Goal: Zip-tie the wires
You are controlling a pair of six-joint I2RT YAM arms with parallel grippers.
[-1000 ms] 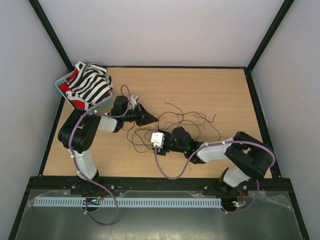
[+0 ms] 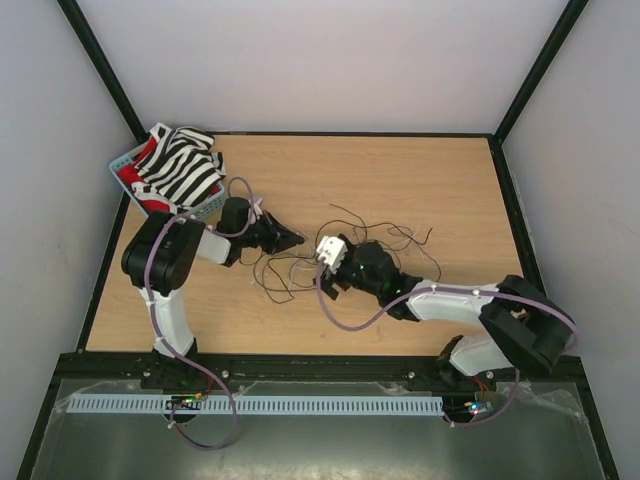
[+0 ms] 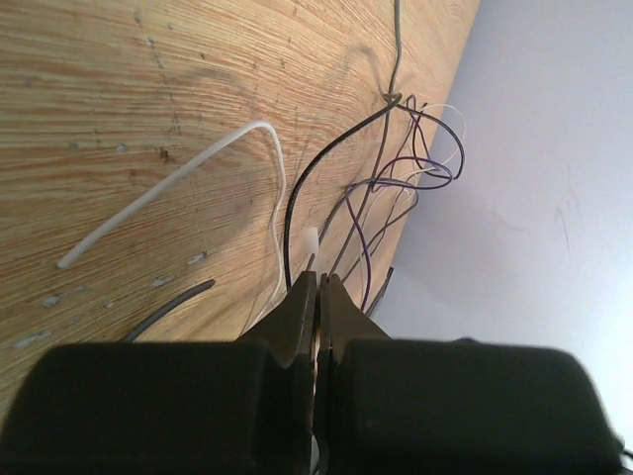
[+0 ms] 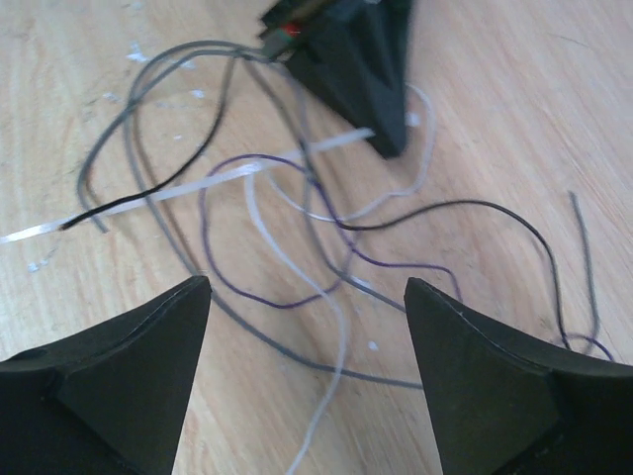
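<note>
Loose black, purple and white wires lie tangled on the wooden table. My left gripper is shut over the wires' left side, with a white zip tie held at its tips. In the right wrist view, the white zip tie runs across the wires, partly behind the dark left gripper. My right gripper hangs over the wires with its fingers apart and nothing visible between them.
A blue basket with striped and red cloth stands at the back left. The back and right parts of the table are mostly clear, within a dark frame.
My right arm has moved rightward, its gripper lifting away from the wires near the middle. My left gripper has shifted slightly left.
</note>
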